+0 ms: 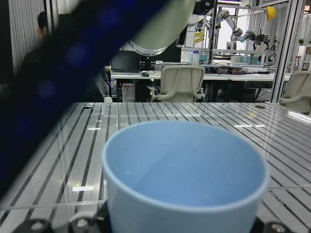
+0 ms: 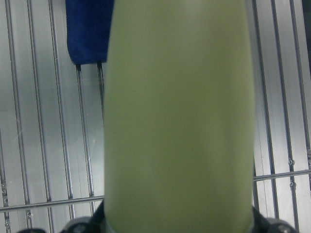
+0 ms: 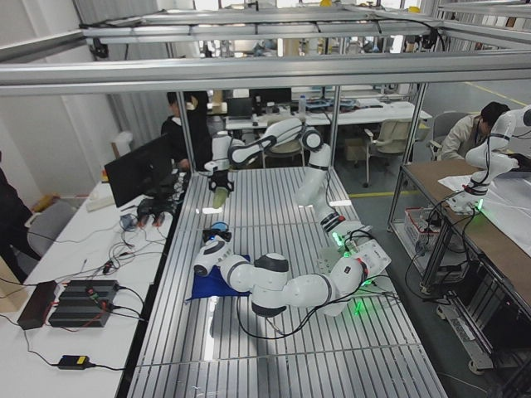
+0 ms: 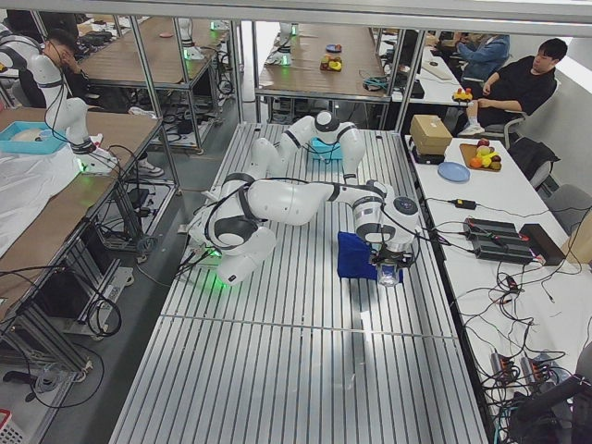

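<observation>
A light blue cup [image 1: 186, 189] fills the bottom of the left wrist view, held upright in my left gripper [image 3: 217, 235], which is low over a dark blue cloth [image 3: 211, 286] on the slatted table. My right gripper [image 3: 218, 181] is shut on a pale green container [image 3: 221, 197], which fills the middle of the right wrist view. In the left wrist view the container's lower end [image 1: 158, 29] hangs tilted above and beyond the cup.
The slatted metal table [image 4: 259, 379] has free room around the cloth. A side desk [image 3: 75, 340] with a monitor, cables and black boxes runs along the left edge. A light blue bin [image 4: 326, 150] stands at the back in the camera right view.
</observation>
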